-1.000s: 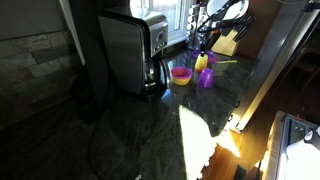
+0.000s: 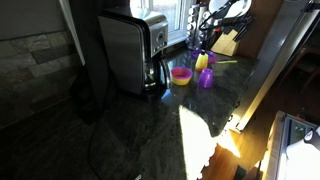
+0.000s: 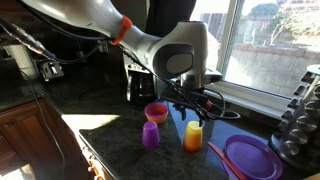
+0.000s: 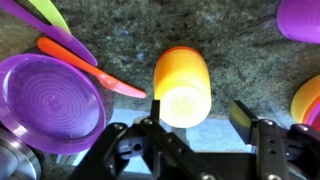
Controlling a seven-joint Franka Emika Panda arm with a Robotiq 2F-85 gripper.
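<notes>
A yellow-to-orange cup (image 4: pixel 182 85) stands on the dark counter, with its pale yellow end towards the wrist camera. My gripper is over it, fingers apart, one on each side of the cup's near end in that view. From exterior view 2, the gripper (image 3: pixel 194 108) appears just above the top of the yellow-orange cup (image 3: pixel 193 137). No grip on the cup shows. In exterior view 1 the yellow cup (image 2: pixel 202 62) is small and partly covered by the arm.
A purple cup (image 3: pixel 151 136) and stacked pink and yellow bowls (image 3: pixel 157 112) stand close by. On the other side lie a purple plate (image 4: pixel 54 97), an orange knife (image 4: pixel 90 68) and a metal rack (image 3: pixel 299 125). A coffee maker (image 2: pixel 137 50) stands farther along the counter.
</notes>
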